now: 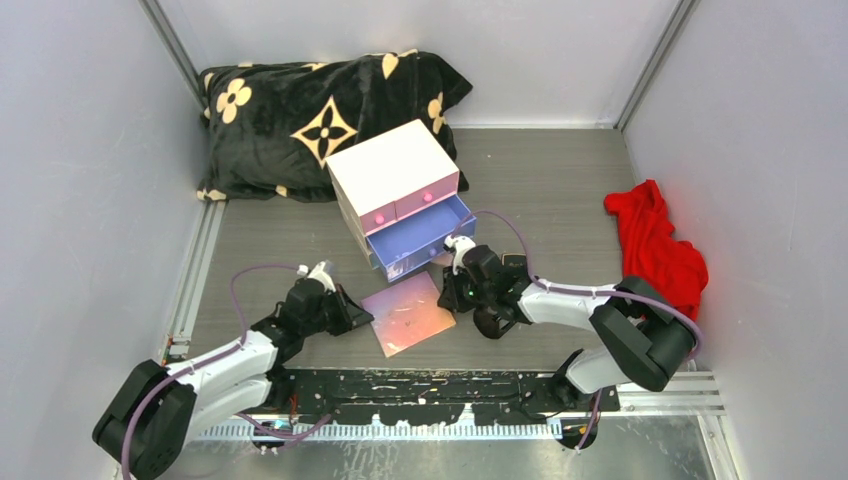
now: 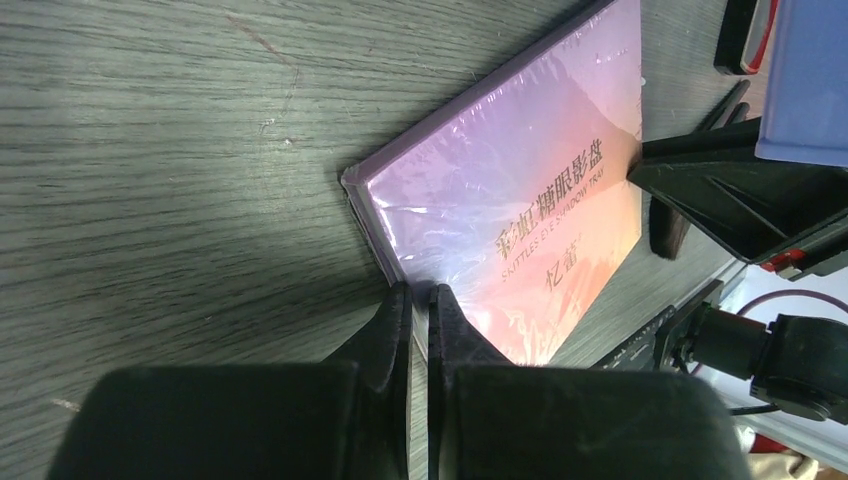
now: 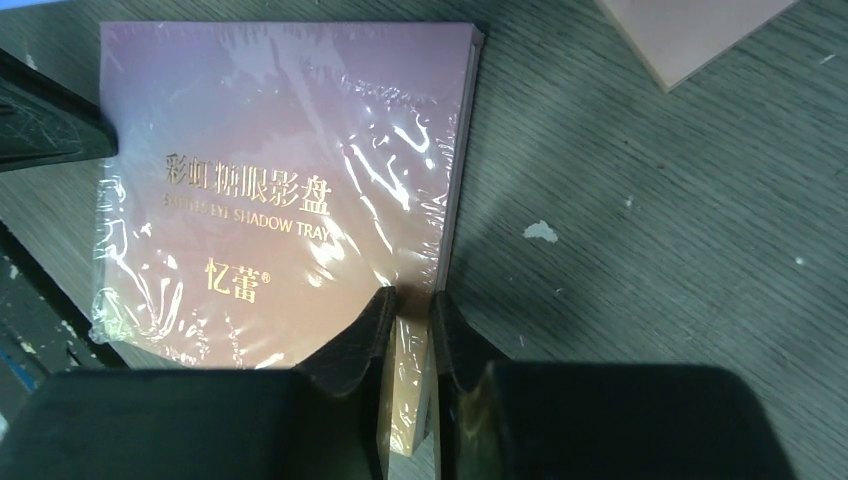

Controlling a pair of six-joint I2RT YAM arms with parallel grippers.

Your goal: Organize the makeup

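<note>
The pink-purple eye shadow tray (image 1: 405, 315) (image 2: 530, 170) (image 3: 260, 190) lies flat on the table below the small cabinet's open blue drawer (image 1: 410, 235). My left gripper (image 1: 355, 316) is shut at the tray's left edge, with nothing clearly held between its fingers. My right gripper (image 1: 448, 300) is at the tray's opposite edge, its fingertips a little apart over that edge; whether they grip it I cannot tell.
A black patterned pillow (image 1: 270, 130) lies behind the cabinet (image 1: 390, 160). Dark items (image 1: 492, 326) sit under and beside the right arm. A red cloth (image 1: 655, 250) lies at the right. The table's back right is clear.
</note>
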